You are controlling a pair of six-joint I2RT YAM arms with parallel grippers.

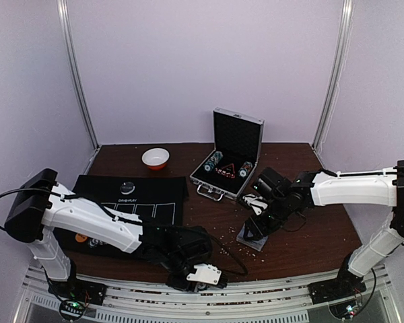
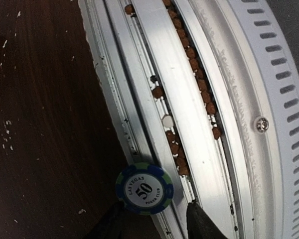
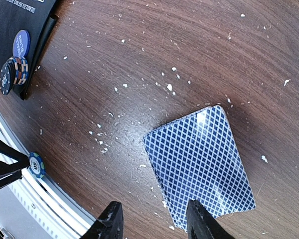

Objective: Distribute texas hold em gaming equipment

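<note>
At the table's front edge, a blue and green poker chip (image 2: 144, 188) marked 50 lies partly over the metal rail. My left gripper is part open just above it, one fingertip close to the chip's rim; whether they touch I cannot tell. The same chip (image 3: 37, 165) shows beside the left fingers in the right wrist view. A blue-patterned card deck (image 3: 199, 162) rests on the wood, with my right gripper part open over its near left side, nothing between the fingers. The black playing mat (image 1: 101, 185) covers the table's left.
An open silver chip case (image 1: 219, 195) stands at the back, holding chips. Left of it is a white and orange bowl (image 1: 155, 158). Stacked chips (image 3: 21, 69) sit at the mat's corner. Brown bits (image 2: 204, 89) fill the rail grooves. White crumbs are scattered on the wood around the deck.
</note>
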